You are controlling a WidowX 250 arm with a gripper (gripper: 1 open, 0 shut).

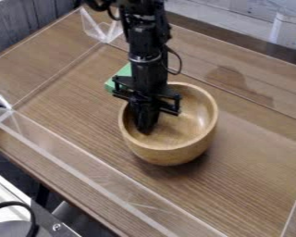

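Observation:
My black gripper [147, 118] reaches down into the left part of a tan wooden bowl [180, 143], its lower end below the rim. The fingertips are dark and hard to make out; nothing clearly shows held between them. A green object [119, 80] lies behind the gripper on the left, partly hidden by it.
The wooden table [64, 125] is mostly clear around the bowl. Clear plastic pieces are at the left edge and top left. A dark cable shows at the bottom left, off the table.

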